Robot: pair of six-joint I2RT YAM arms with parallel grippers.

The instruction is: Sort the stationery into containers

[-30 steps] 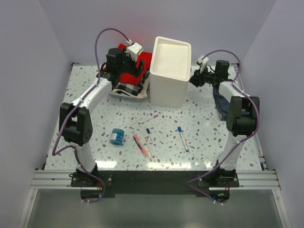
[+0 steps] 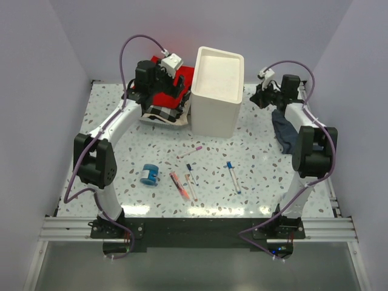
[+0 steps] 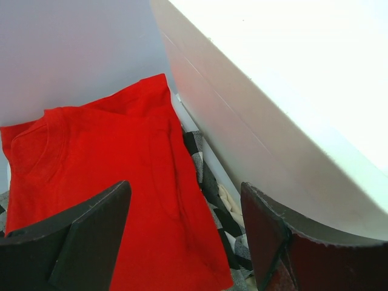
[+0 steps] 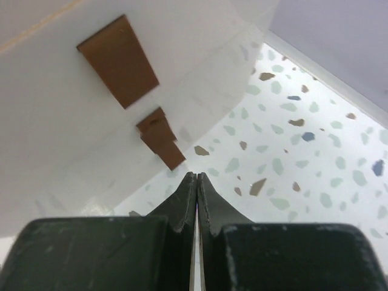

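Observation:
A white drawer box (image 2: 215,115) stands at the back centre. Two brown pull tabs show on its side in the right wrist view, a larger upper tab (image 4: 121,63) and a smaller, bent lower tab (image 4: 160,139). My right gripper is shut with nothing between its fingers; the lower tab lies outside them, just up and left of the tips. Over a red cloth (image 3: 121,200), left of the box, my left gripper stands open and empty. A pink pen (image 2: 190,152), a dark marker (image 2: 192,174) and a blue marker (image 2: 233,177) lie on the table.
More pens, including an orange one (image 2: 180,185), lie front centre beside a blue mug (image 2: 150,174) on its side. Under the right arm is a dark cloth (image 2: 284,130). Table right of the box is mostly clear.
My right gripper missed the lower brown pull tab on the drawer box as it closed, and moved away to the right empty. The left arm barely moved.

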